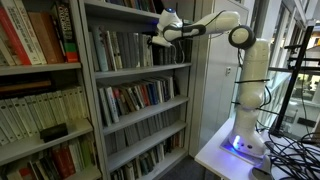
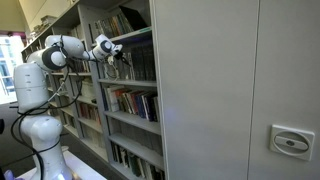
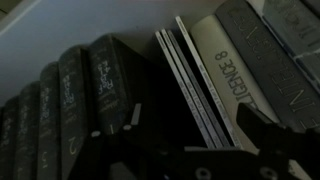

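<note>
My gripper (image 1: 158,40) is raised to an upper shelf of the bookcase, at the end of the outstretched arm. In the wrist view its dark fingers (image 3: 251,121) stand wide apart along the lower edge, open. Ahead of the gap, several thin pale booklets (image 3: 192,88) lean on the shelf, beside a dark space. To their right is a thick cream book (image 3: 229,72) with dark lettering, then a grey book (image 3: 262,55). Dark matching volumes (image 3: 112,75) line the left. No book appears held; the lower part of the view is very dark.
Book-filled shelves run below, with a shelf board (image 1: 140,71) under the upper row. A vertical divider (image 1: 88,75) stands to the left. The arm rises from a white table (image 1: 222,157). A broad pale panel (image 2: 210,90) adjoins the bookcase.
</note>
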